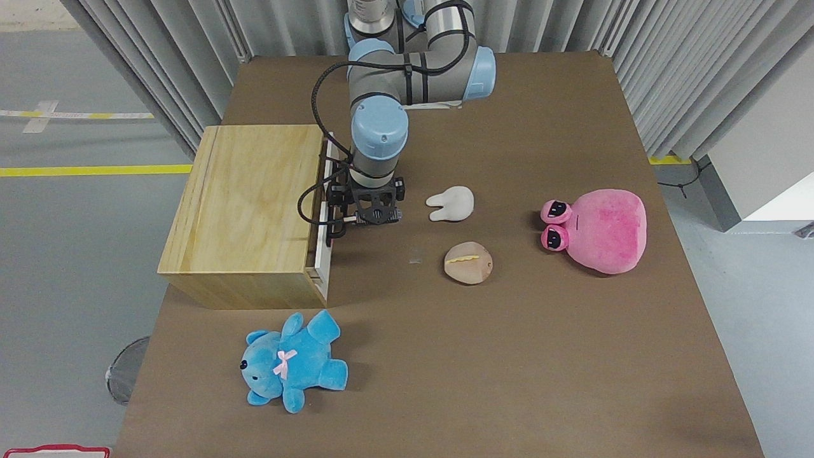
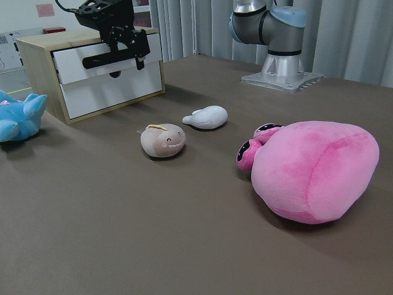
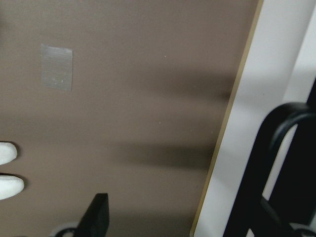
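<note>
My black gripper [image 2: 126,52] is at the upper white drawer [image 2: 80,66] of the wooden cabinet [image 1: 236,198], its lower part across the drawer front. In the front view the drawer stands slightly out from the cabinet. In the wrist view black gripper parts [image 3: 261,177] lie over the white drawer edge [image 3: 247,128]; whether the fingers are open or shut is unclear.
A white plush [image 1: 455,203], a beige round plush [image 1: 469,267] and a large pink plush [image 1: 603,231] lie right of the cabinet. A blue bear [image 1: 301,359] lies in front of it. The table's front right is clear.
</note>
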